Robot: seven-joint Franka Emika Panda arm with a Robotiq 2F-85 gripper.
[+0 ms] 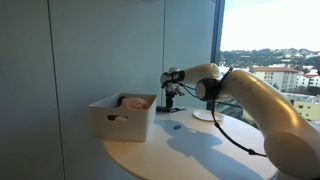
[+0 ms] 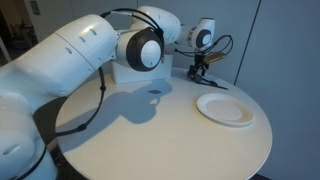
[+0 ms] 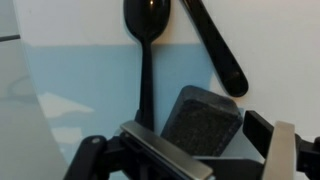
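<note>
My gripper stands open at the far side of the table, low over the black utensils. In the wrist view a dark block with a rough grey top (image 3: pixel 201 124) shows just beyond and between the open fingers; its lower edge is hidden, and I cannot tell if they touch it. A black spoon (image 3: pixel 147 22) lies to its left, bowl away from me. Another black handle (image 3: pixel 217 50) runs along the upper right. Exterior view 2 shows the gripper (image 2: pixel 199 72) close above the dark items near the wall.
A white plate (image 2: pixel 226 109) lies on the round white table (image 2: pixel 150 140). The light grey bin (image 1: pixel 123 127) holds something pinkish (image 1: pixel 134 103). A small bluish object (image 1: pixel 177 127) sits on the tabletop. Much of the front table is clear.
</note>
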